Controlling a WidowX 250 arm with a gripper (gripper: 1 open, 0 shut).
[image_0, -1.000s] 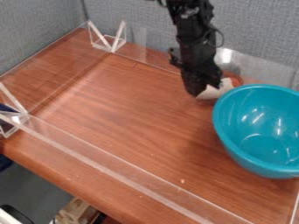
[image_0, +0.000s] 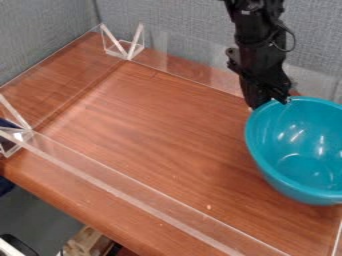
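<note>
My black gripper (image_0: 267, 92) hangs from the top of the view over the back rim of a large teal bowl (image_0: 301, 160) at the right of the wooden table. Its fingertips are small and dark against the rim, and I see nothing held between them; they look shut. Whether they touch the bowl I cannot tell.
Clear plastic barriers with white brackets (image_0: 123, 45) run along the back and near edges. The left and middle of the table are bare. A cardboard piece (image_0: 87, 243) lies below the near edge.
My gripper has moved right to the bowl's back rim. A pale item seen about a second ago behind the bowl is no longer visible.
</note>
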